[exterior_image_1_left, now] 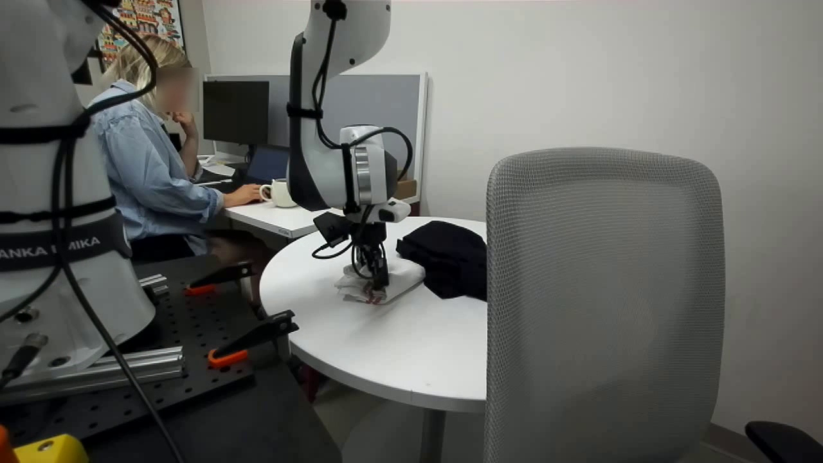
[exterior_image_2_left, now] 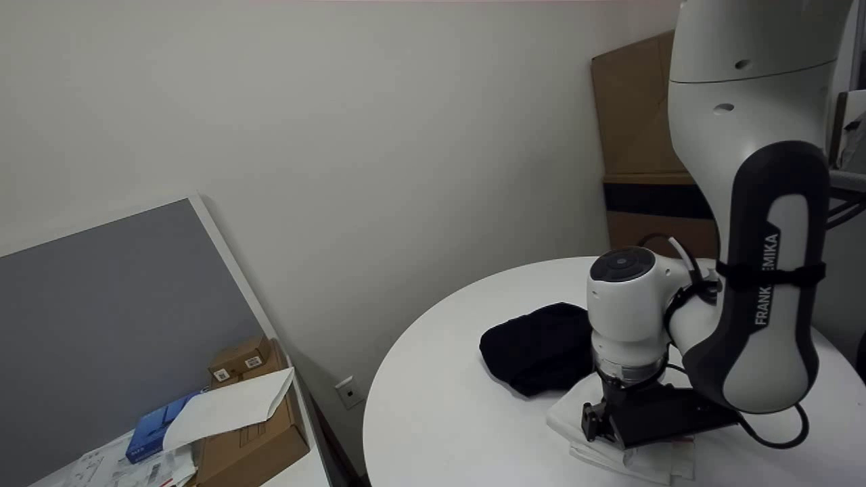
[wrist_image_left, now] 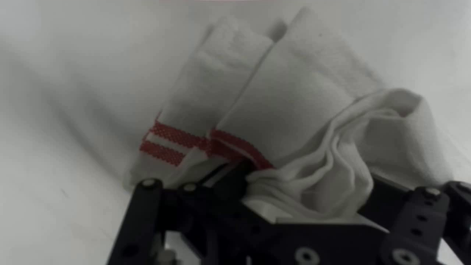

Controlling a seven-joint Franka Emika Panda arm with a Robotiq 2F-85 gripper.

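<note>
A folded white cloth [exterior_image_1_left: 405, 278] with red stripes lies on the round white table [exterior_image_1_left: 378, 347]. My gripper [exterior_image_1_left: 378, 287] is down at it, pointing straight at the tabletop. In the wrist view the fingers stand part open, and a bunched fold of the cloth [wrist_image_left: 304, 97] rises between the dark fingers. Whether both pads touch that fold cannot be told. From the second exterior view, the arm covers part of the cloth [exterior_image_2_left: 572, 414] and hides the fingertips.
A dark bundled cloth [exterior_image_1_left: 443, 258] sits close beside the white one. The grey chair [exterior_image_1_left: 605, 293] blocks the table's right side in the first exterior view. Bare tabletop lies in front. A person [exterior_image_1_left: 146, 154] works at the desk behind.
</note>
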